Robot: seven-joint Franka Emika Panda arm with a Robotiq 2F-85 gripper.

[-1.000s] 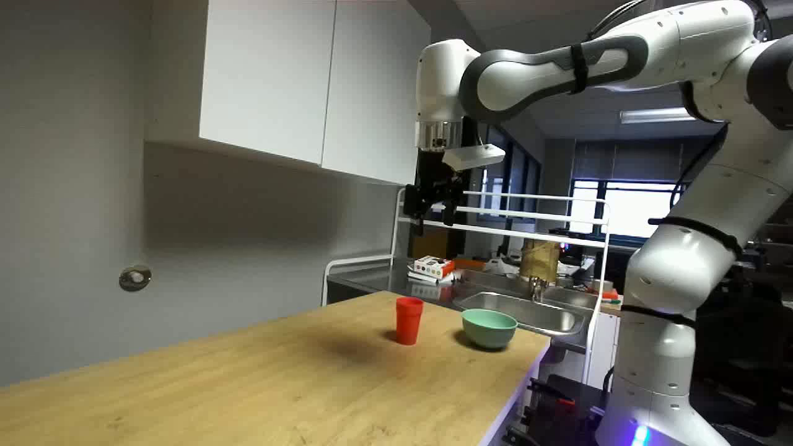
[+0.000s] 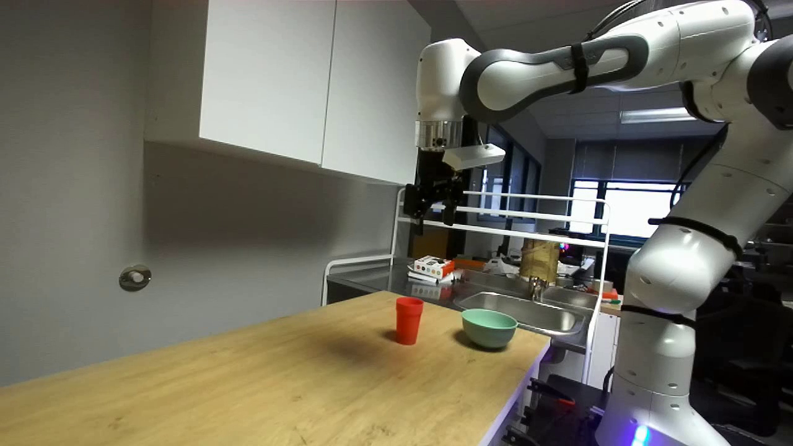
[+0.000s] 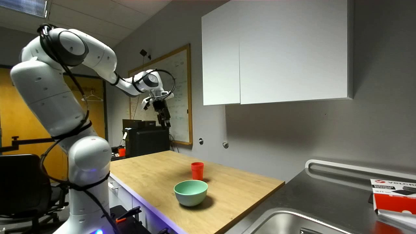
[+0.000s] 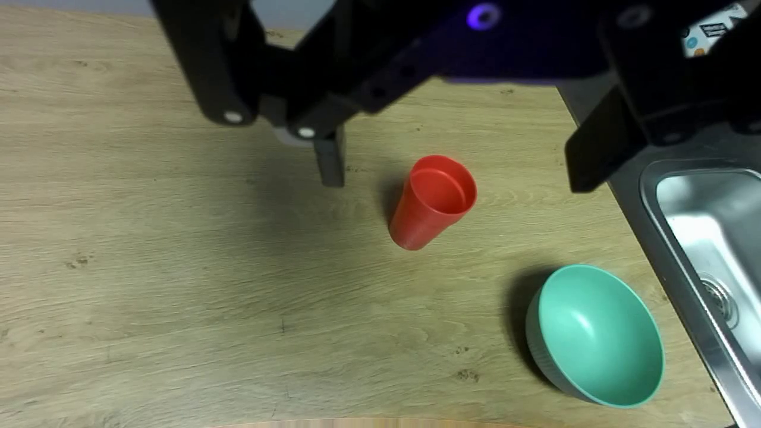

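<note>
A red cup (image 2: 408, 321) stands upright on the wooden counter, and a green bowl (image 2: 489, 329) sits beside it, apart from it. In the wrist view the red cup (image 4: 430, 203) shows its open, empty mouth near the middle, while the bowl (image 4: 599, 335), empty too, lies at the lower right. My gripper (image 2: 433, 219) hangs high above the counter, well over the cup. Its dark fingers (image 4: 607, 139) are spread wide apart in the wrist view, with nothing held between them. From the other side, the gripper (image 3: 164, 124) is also seen up in the air.
A steel sink (image 2: 520, 311) adjoins the counter on the bowl's side, with a small box (image 2: 433, 267) behind it. White wall cabinets (image 2: 267, 74) hang above the counter's back. The wooden counter (image 2: 223, 386) is bare across its near left part.
</note>
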